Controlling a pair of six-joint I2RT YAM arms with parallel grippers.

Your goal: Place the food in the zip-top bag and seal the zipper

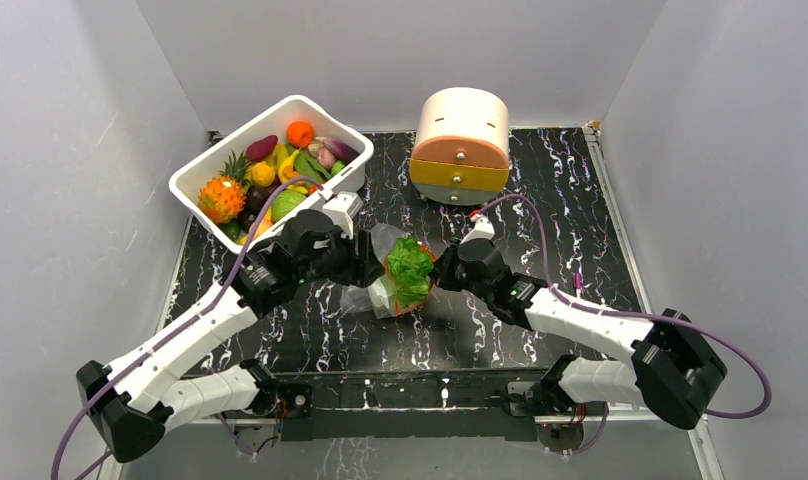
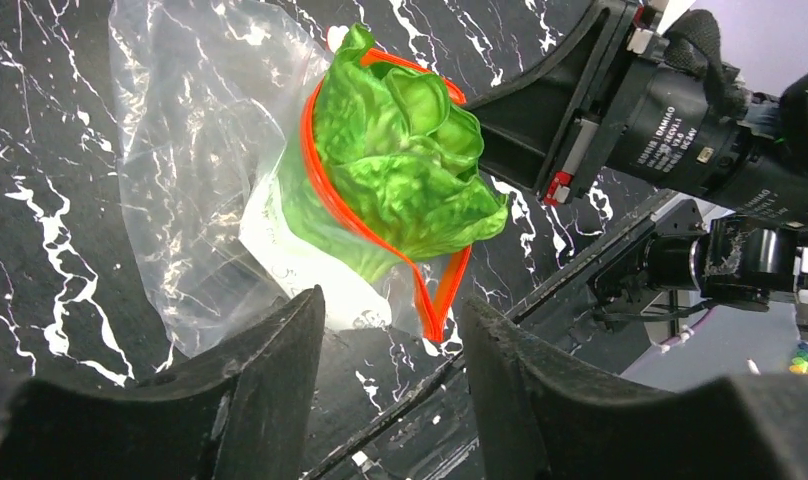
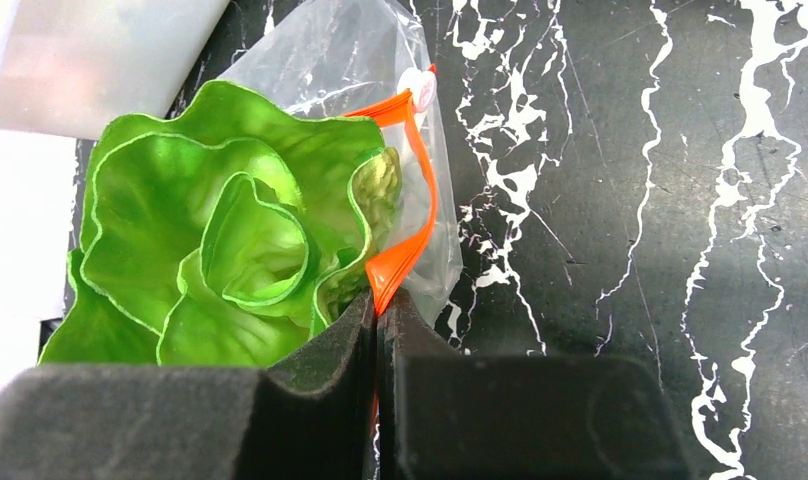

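Note:
A green head of lettuce (image 1: 410, 270) sits partly inside the clear zip top bag (image 2: 195, 170), its leaves sticking out of the mouth. The orange zipper rim (image 2: 332, 190) stands apart around the lettuce. In the right wrist view, my right gripper is shut on that rim, the orange strip (image 3: 405, 250) running in between its fingers. My left gripper is open beside the bag, and nothing shows held between its fingers. A white slider (image 3: 417, 90) shows at the far end of the rim.
A white bin (image 1: 345, 182) full of toy fruit and vegetables stands at the back left. Behind the bag, to the right, is a small cream cabinet (image 1: 460, 140) with a yellow drawer. Black marbled table (image 1: 570, 240) lies clear on the right.

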